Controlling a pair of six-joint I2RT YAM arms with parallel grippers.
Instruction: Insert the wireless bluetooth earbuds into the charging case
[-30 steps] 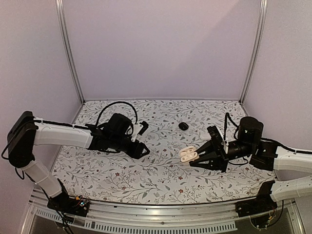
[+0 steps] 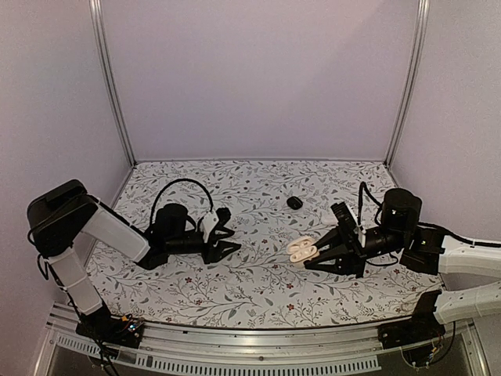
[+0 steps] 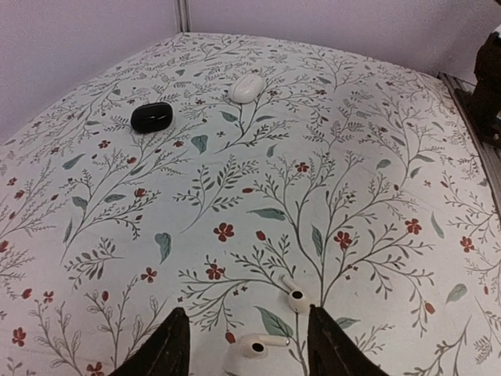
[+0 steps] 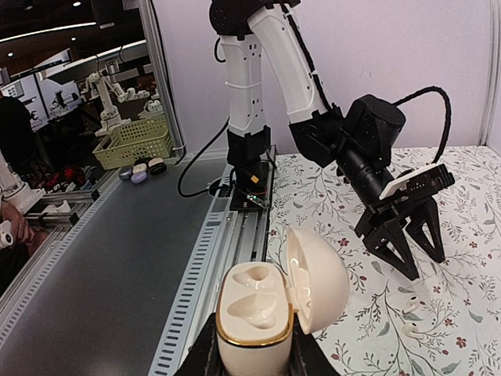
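The white charging case (image 4: 254, 313), lid open and its two slots empty, is held upright by my right gripper (image 2: 305, 258), which is shut on it. Two white earbuds lie on the floral mat: one (image 3: 254, 345) between and just beyond my left gripper's fingertips, the other (image 3: 297, 299) a little farther off. My left gripper is part open, low over the mat at the left with nothing held between its fingers. In the right wrist view it hangs above the earbuds.
A black case (image 2: 294, 203) lies toward the back, with a white rounded object (image 3: 246, 88) seen beyond it in the left wrist view. Walls enclose the mat at back and sides. The middle is clear.
My left arm has shifted, with the gripper's angle changed. The right gripper and the case have stayed put.
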